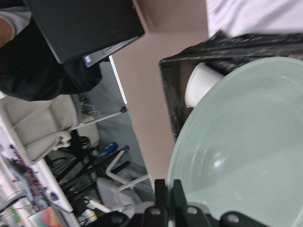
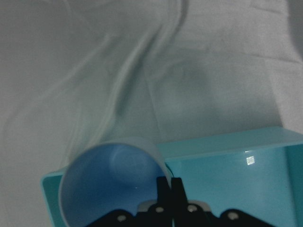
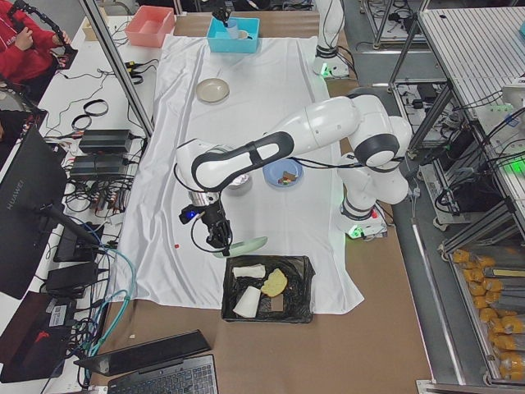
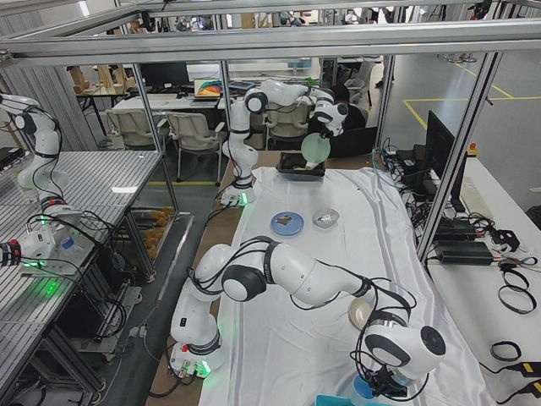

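Note:
My left gripper is shut on the rim of a pale green plate (image 1: 236,142), held at the far edge of a black-lined bin (image 3: 308,287), which holds white pieces (image 3: 246,302) and a yellow piece (image 3: 274,282). In the left wrist view the plate hides much of the bin. My right gripper is shut on the rim of a blue cup (image 2: 109,184) over a turquoise box (image 2: 227,184) at the far end of the table.
A beige plate (image 3: 212,89), a blue plate (image 3: 279,171) with brown bits and a silver bowl (image 4: 325,216) rest on the white cloth. A pink box (image 3: 150,25) stands at the back left. Laptop and monitor edge the workspace.

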